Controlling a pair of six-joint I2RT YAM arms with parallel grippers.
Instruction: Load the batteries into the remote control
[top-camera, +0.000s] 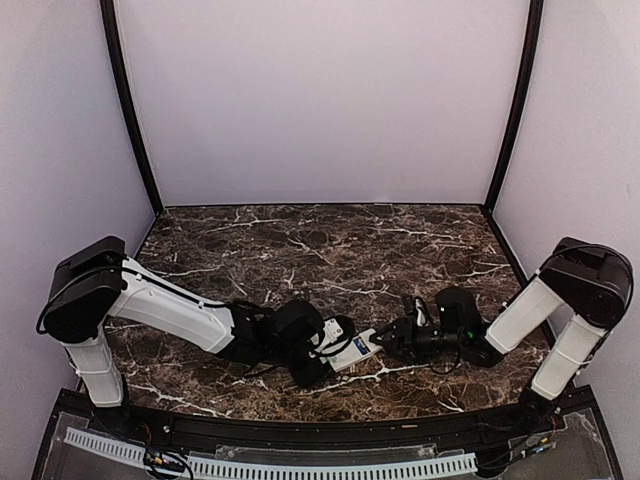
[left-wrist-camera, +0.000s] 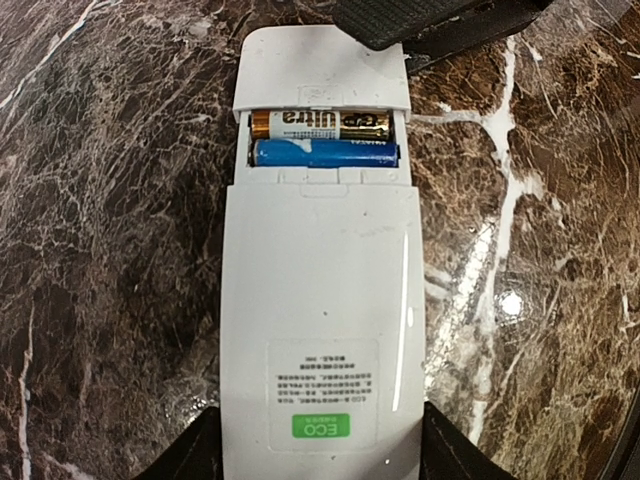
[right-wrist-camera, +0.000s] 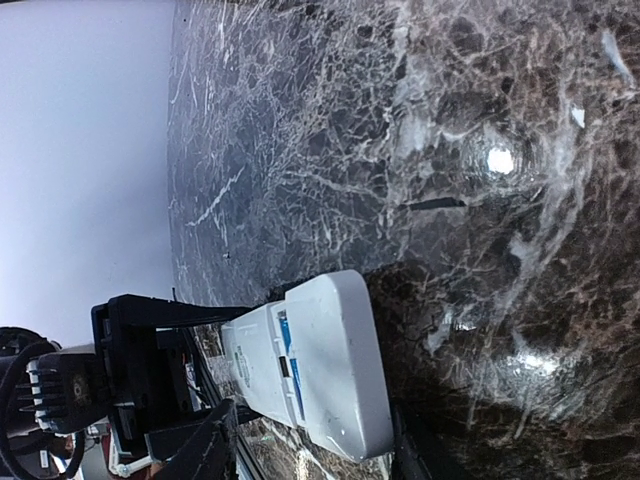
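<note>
The white remote control (left-wrist-camera: 322, 260) lies back-up, with its lower end between the fingers of my left gripper (top-camera: 329, 357), which is shut on it. Two batteries sit side by side in the opening near its far end: a gold and white battery (left-wrist-camera: 320, 125) and a blue battery (left-wrist-camera: 325, 153). A white cover (left-wrist-camera: 320, 70) spans the far end beyond them. My right gripper (top-camera: 381, 341) is at that end, its fingers apart; one dark finger overlaps the cover's corner in the left wrist view. Whether it touches is unclear.
The brown marbled table (top-camera: 330, 250) is clear behind the arms. A black rail (top-camera: 320, 425) runs along the front edge, and pale walls stand at the back and sides.
</note>
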